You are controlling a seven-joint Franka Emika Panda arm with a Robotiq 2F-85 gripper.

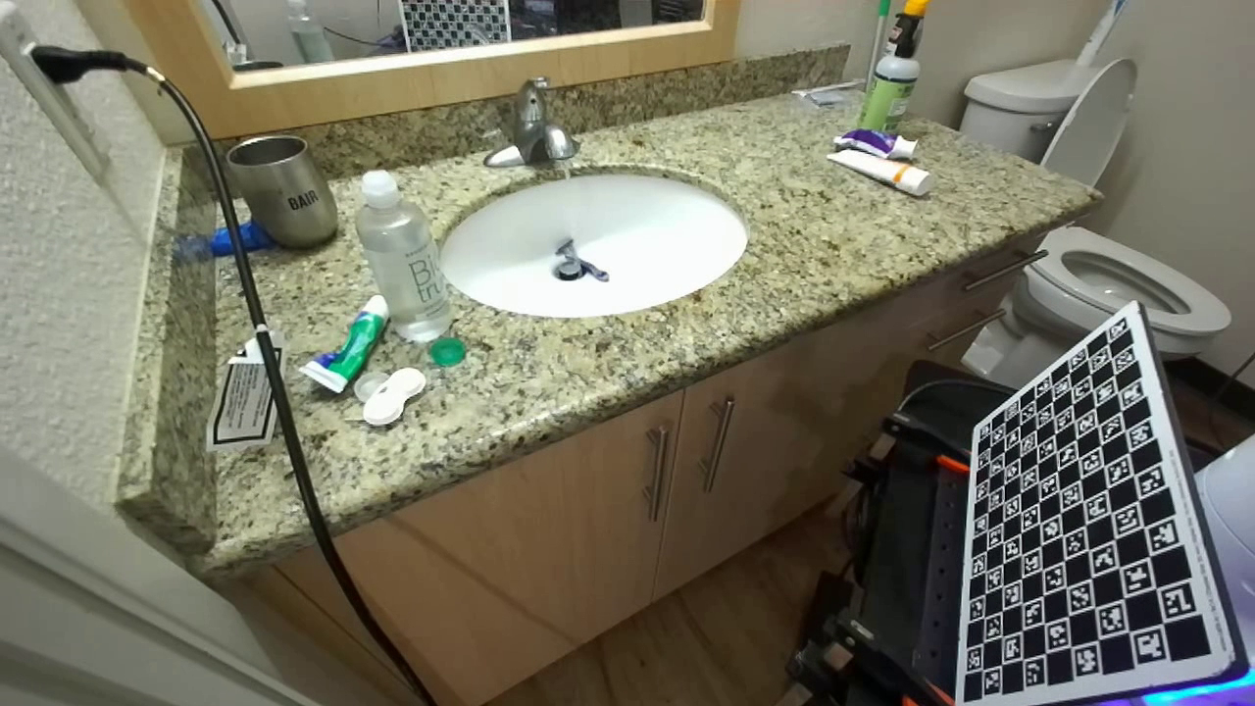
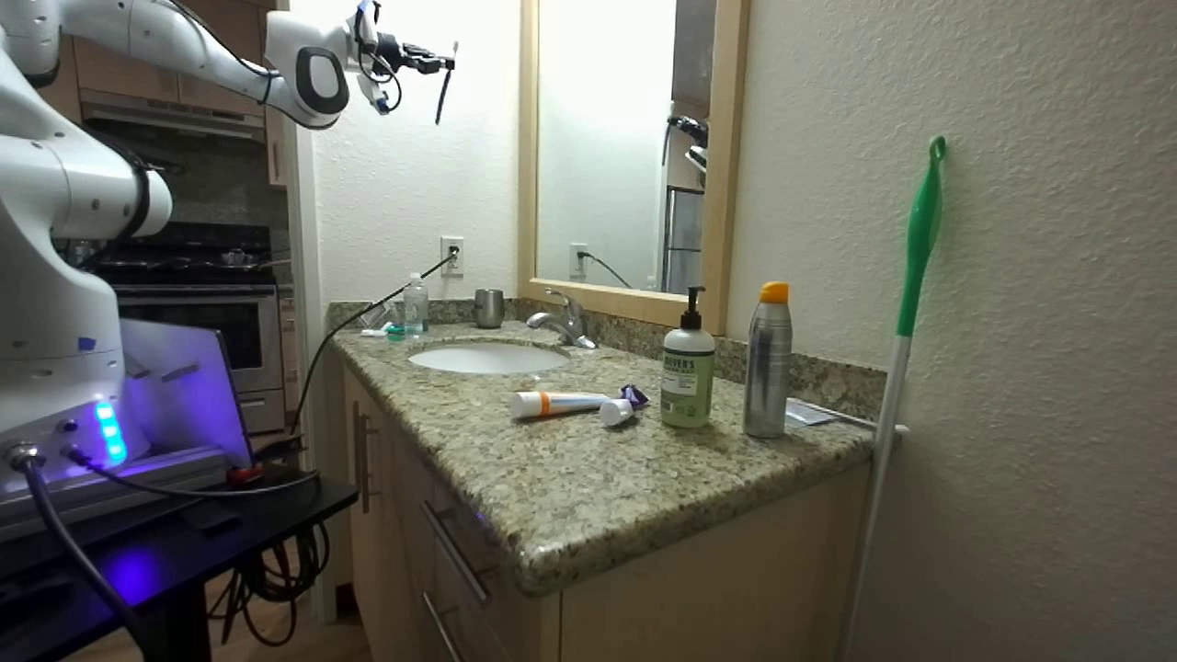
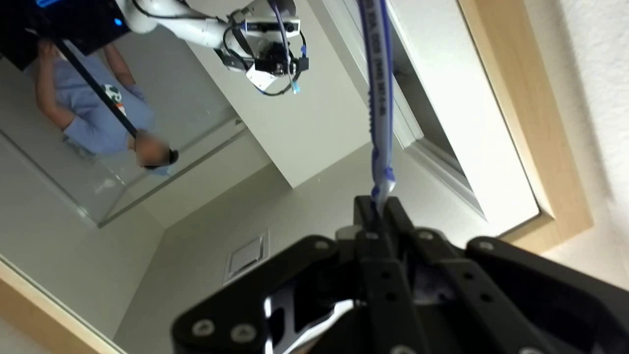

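High above the counter, my gripper [image 2: 446,57] is far from the objects below. In the wrist view the gripper is shut on one end of a long, thin, translucent packet [image 3: 381,100] with blue edges and printed lettering. What is inside the packet cannot be told. It runs up out of the top of that view, away from my fingertips. Exterior view 2 shows it only as a narrow dark strip [image 2: 444,97] slanting down from the gripper. Neither arm nor gripper appears directly in exterior view 1.
The sink basin [image 1: 612,235] has a small razor in it, by the drain. To its left stand a clear bottle [image 1: 403,265], a steel cup [image 1: 282,194], a green tube [image 1: 356,341] and a white lens case [image 1: 394,395]. Right of it lie a white tube [image 1: 882,172], a purple tube [image 1: 873,142] and a soap bottle [image 2: 687,375]. A black cable [image 1: 253,306] crosses the left side.
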